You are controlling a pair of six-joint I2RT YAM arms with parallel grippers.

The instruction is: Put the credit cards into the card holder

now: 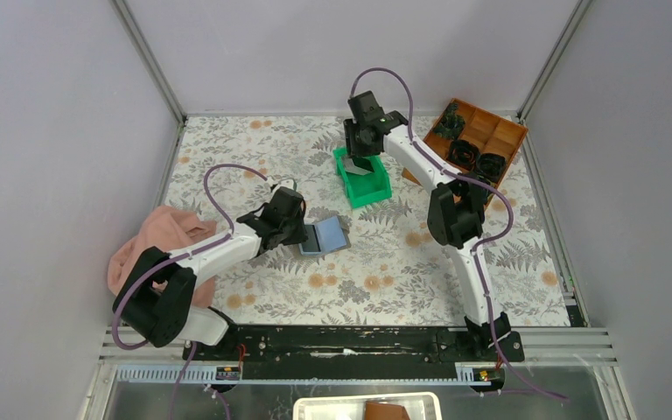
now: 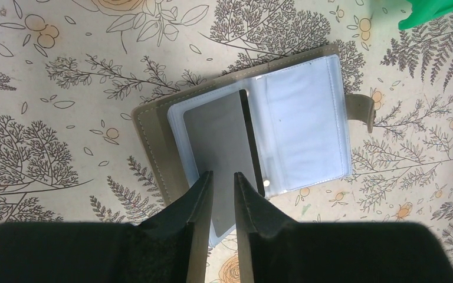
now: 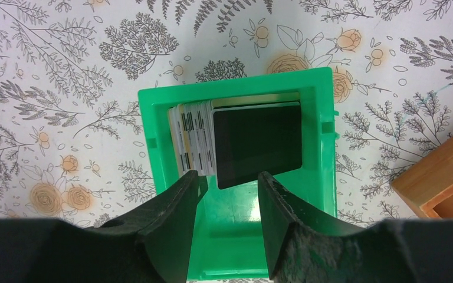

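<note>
The card holder [image 2: 298,124] lies open on the table, showing clear sleeves and a dark card [image 2: 218,135] in its left side. My left gripper is over that side, fingers a short gap apart, nothing visible between them. My right gripper hovers over the green box [image 3: 324,141], fingers apart and empty. Inside the box, a row of cards [image 3: 191,135] stands beside a flat black card [image 3: 256,141] at the far end.
A wooden compartment tray [image 1: 494,131] with dark coils sits at the back right. A pink cloth [image 1: 140,241] lies at the left edge. The table's centre right is clear.
</note>
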